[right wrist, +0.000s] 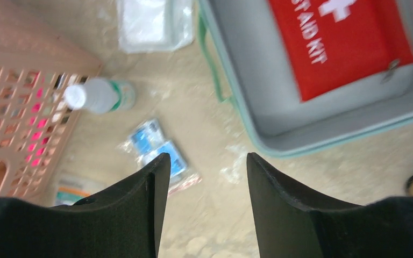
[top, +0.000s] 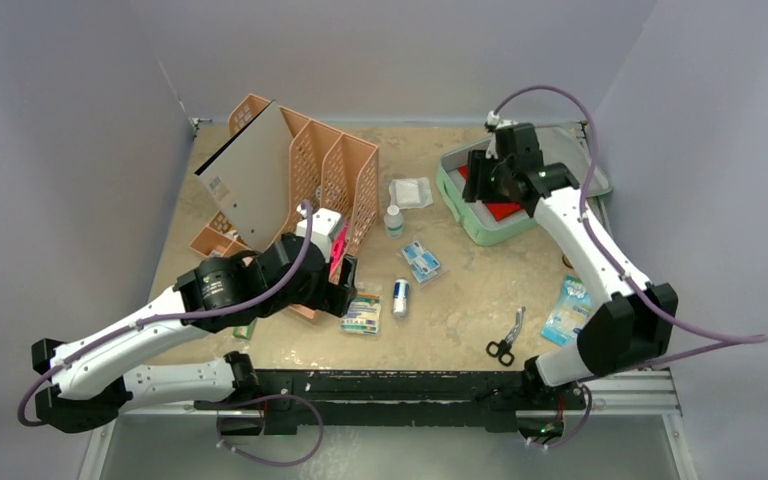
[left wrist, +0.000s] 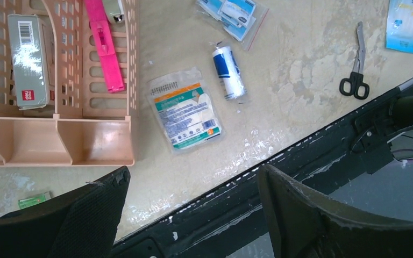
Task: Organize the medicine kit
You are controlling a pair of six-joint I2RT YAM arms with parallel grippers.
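The open green case (top: 485, 236) stands at the back right with a red first aid pouch (right wrist: 344, 48) lying flat in it. My right gripper is open and empty, raised above the case's near-left side. My left gripper hangs open over the front of the peach organizer (top: 358, 165), nothing between its fingers. On the table lie a dressing packet (left wrist: 189, 112), a blue-and-white roll (left wrist: 228, 72), a clear bag of blue packets (top: 421, 262), scissors (top: 506, 340) and a gauze packet (top: 411, 193). A white-capped bottle (top: 393, 222) stands upright beside the organizer.
A pink item (left wrist: 105, 48) and a grey box (left wrist: 29, 62) sit in organizer compartments. A small green box (left wrist: 34, 200) lies near its front. At right is a light-blue packet (top: 565, 310), partly behind the right arm. Bare table lies between case and scissors.
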